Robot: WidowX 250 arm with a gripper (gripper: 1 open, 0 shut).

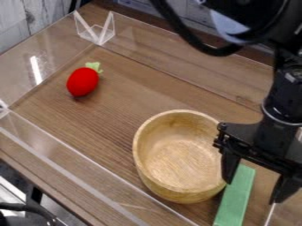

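Observation:
My black gripper (253, 166) is at the right, low beside a wooden bowl (177, 154) and above a green flat object (234, 201) at the bottom right. It stands open, its two fingers apart. The bowl looks empty. A red, round toy with a green top (83, 81) lies at the upper left.
A clear plastic V-shaped piece (94, 28) stands at the upper left. The middle and back of the wooden table are clear. A dark cable runs at the lower left corner.

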